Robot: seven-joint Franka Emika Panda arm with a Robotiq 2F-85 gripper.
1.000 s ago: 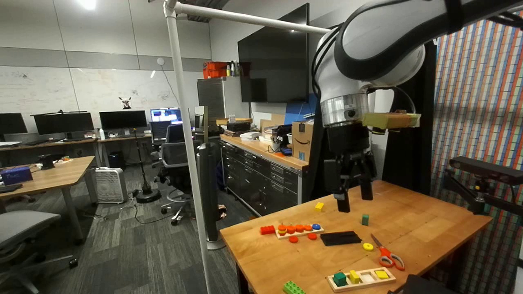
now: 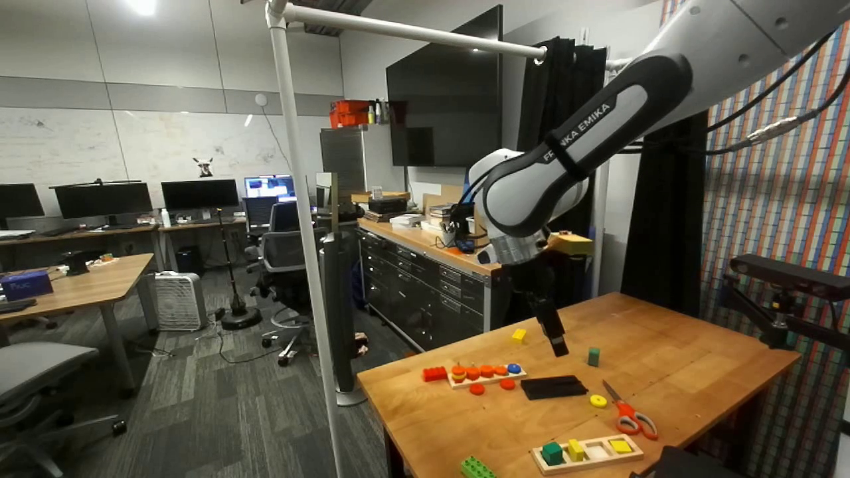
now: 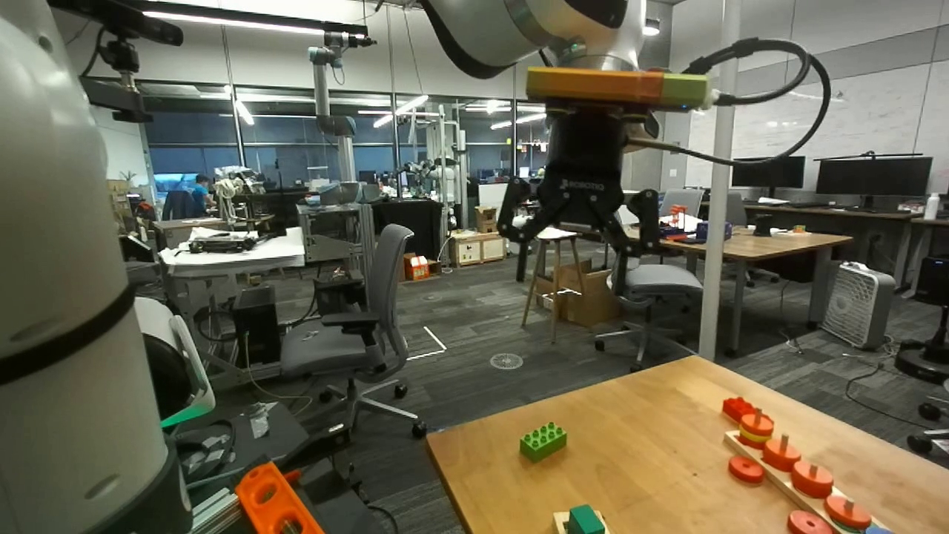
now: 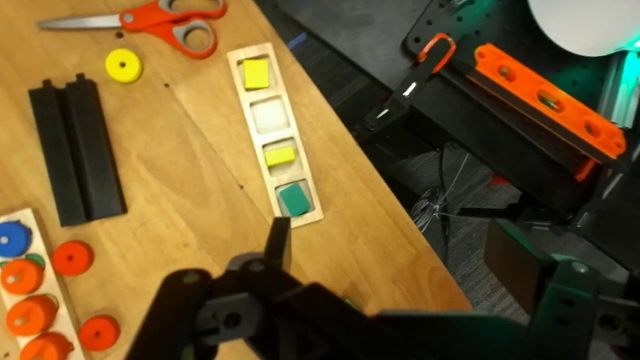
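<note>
My gripper (image 3: 574,254) hangs open in the air above the table, nothing between its fingers. In the wrist view, the open gripper has its left finger just below the light wooden tray (image 4: 249,102), while the other finger is over the dark area past the table edge. The tray has a yellow square block (image 4: 256,74), an empty recess, a yellow rectangular block (image 4: 279,156) and a green block (image 4: 294,200) sitting askew. A loose green block (image 2: 594,357) and a yellow block (image 2: 518,336) stand farther back.
A peg board with orange rings (image 2: 487,372), loose red rings (image 4: 73,258), a black grooved piece (image 4: 78,150), a yellow ring (image 4: 123,65) and scissors (image 4: 150,18) lie around. A green toy brick (image 3: 543,441) is near the edge. The table's far right is clear.
My arm has swung and the gripper has turned, so exterior view 1 now shows it from another side. Objects on the table have not moved.
</note>
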